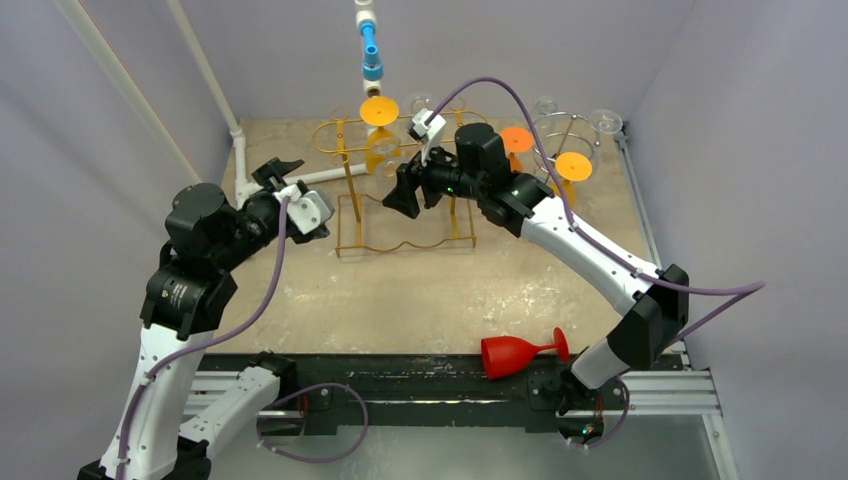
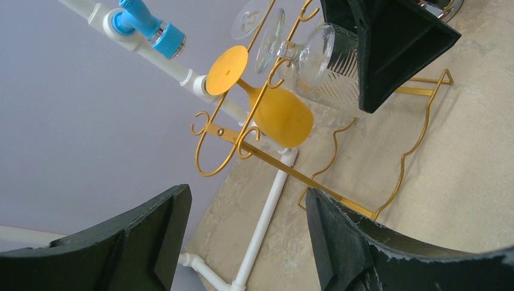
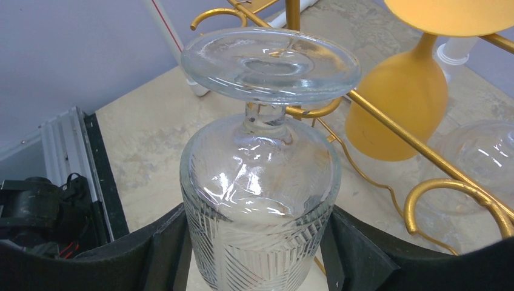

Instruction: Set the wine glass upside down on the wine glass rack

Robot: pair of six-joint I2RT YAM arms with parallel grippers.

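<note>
A clear, ribbed wine glass [image 3: 260, 163] is upside down, foot up, between the fingers of my right gripper, which is part open around its bowl. From above, its foot [image 1: 386, 152] shows by the front rail of the gold rack [image 1: 352, 190]. The left wrist view has the stem [image 2: 288, 51] close to a rail hook; I cannot tell whether it sits between the rails. Left of the rack, my left gripper is part open and empty.
A yellow glass [image 2: 280, 115] hangs upside down in the rack, with another clear glass [image 1: 418, 103] behind. Orange glasses [image 1: 573, 166] hang on the silver rack [image 1: 545, 135] at right. A red glass [image 1: 508, 355] lies at the front edge. The middle of the table is bare.
</note>
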